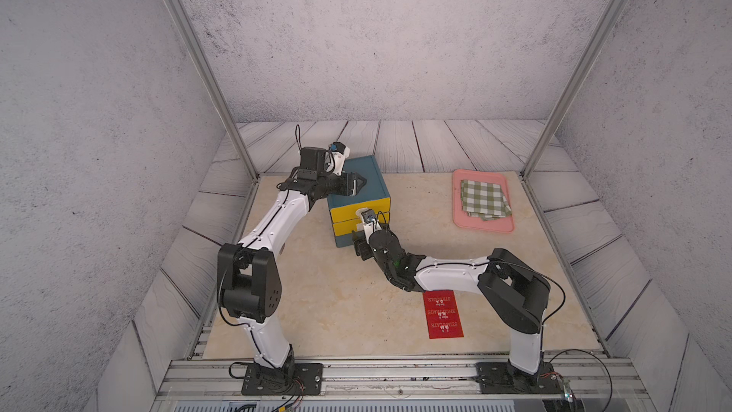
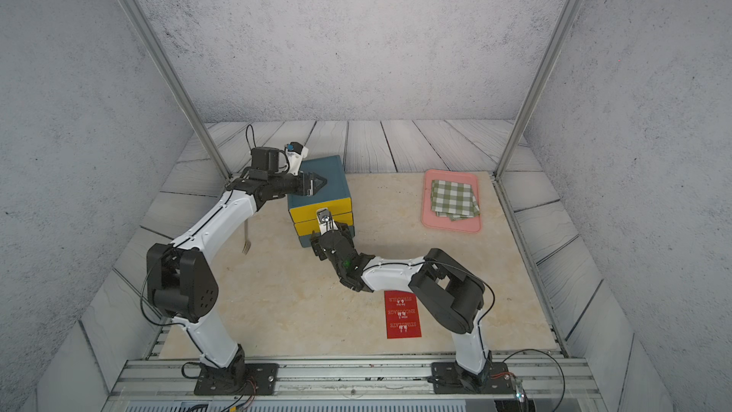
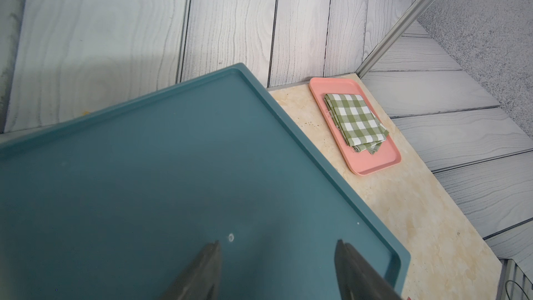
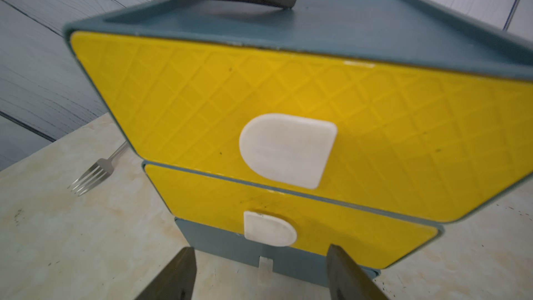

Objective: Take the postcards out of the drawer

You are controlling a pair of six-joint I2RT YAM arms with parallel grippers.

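A blue-grey cabinet [image 1: 366,177] with two yellow drawer fronts stands at the back left of the table. Its upper drawer [image 4: 183,105] and lower drawer [image 4: 205,191] look pushed in, each with a white handle. My right gripper is open in front of the lower handle [image 4: 270,229], nothing visible between its fingers. Over the cabinet top my left gripper is open and empty. A red printed card [image 1: 443,316] lies on the table near the front. The insides of the drawers are hidden.
A pink tray [image 1: 457,213] holding a green-checked cloth [image 1: 485,198] sits at the back right. To the cabinet's left lies a fork [image 4: 91,175]. The table's front left and the stretch between cabinet and tray are free.
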